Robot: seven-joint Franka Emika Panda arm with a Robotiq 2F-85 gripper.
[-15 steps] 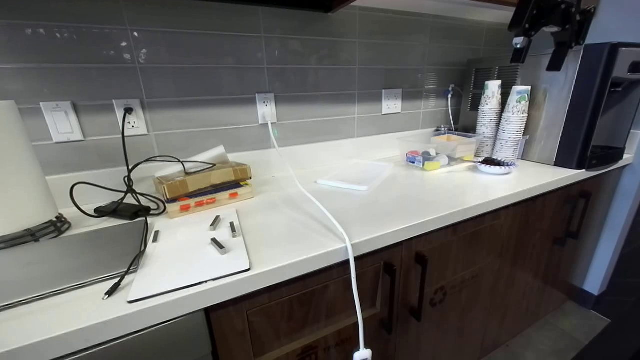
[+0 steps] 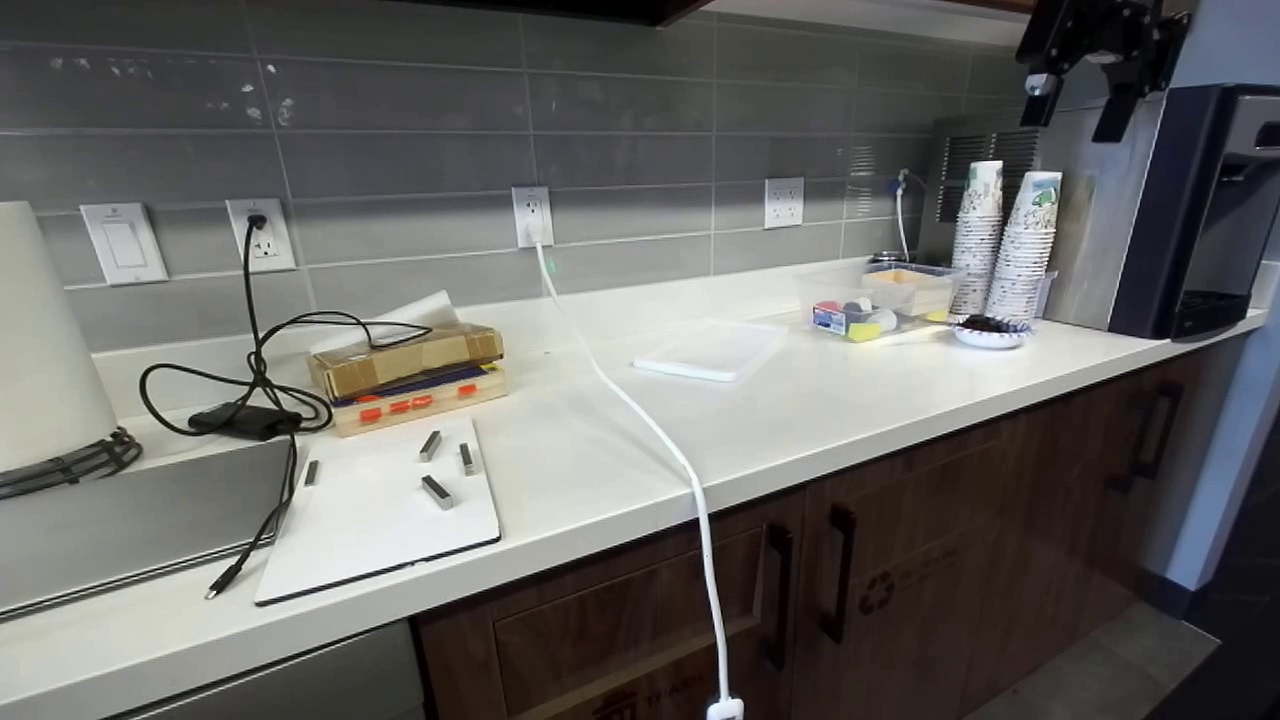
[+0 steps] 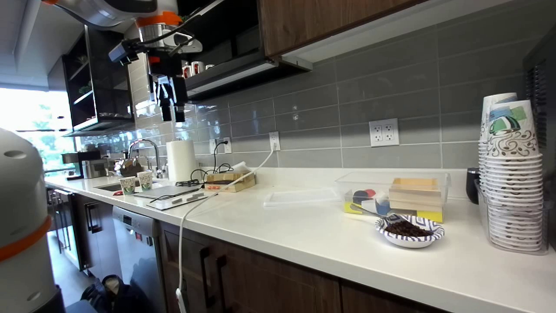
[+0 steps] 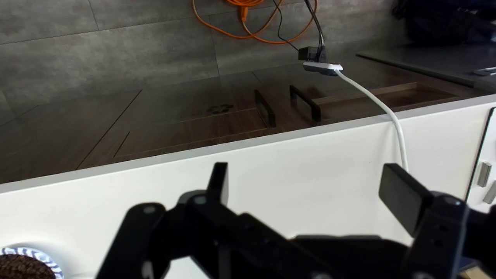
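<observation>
My gripper is open, its two dark fingers wide apart with only the bare counter behind the gap. In the first exterior view the gripper hangs high at the upper right, well above the counter. A patterned paper bowl holds dark brown bits, and a spoon rests in it. Behind the bowl stands a clear plastic bin with small items inside. On the left part of the counter, a white board carries several small metal blocks, one of them a block near its front right.
A white cable crosses the counter and hangs over its front edge. Tall stacks of paper cups stand at the right end. A clear lid lies flat near the wall. Boxes sit behind the board. Mid-counter is mostly free.
</observation>
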